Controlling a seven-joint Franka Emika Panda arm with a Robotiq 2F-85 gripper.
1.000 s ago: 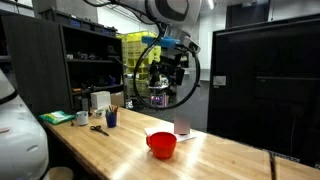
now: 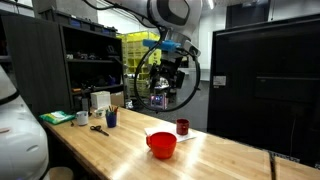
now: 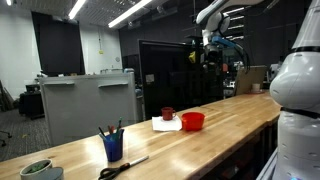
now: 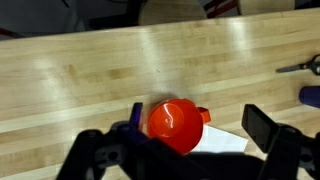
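Observation:
My gripper hangs high above the table, fingers wide apart and nothing between its fingers. Below it, the wrist view shows a bright red bowl (image 4: 172, 122) with a handle on its right side; the dark fingers cover part of the scene at the bottom. The same red bowl (image 2: 161, 145) stands upright on the wooden table in exterior view 1. Behind it is a darker red mug (image 2: 182, 127), close to a sheet of white paper (image 3: 166, 124). I cannot make out that mug in the wrist view.
A blue cup of pens (image 3: 113, 146) and black scissors (image 3: 122, 168) occupy another part of the table, with a white-and-green bowl (image 3: 37, 168) nearby. Bare wood (image 2: 225, 157) extends to the right of the red bowl in exterior view 1. Cables loop around the arm.
A pale, blurred rectangle covered the darker mug's spot about a second ago; the mug now shows there clearly. The red bowl has stayed put, and the arm looks nearly still.

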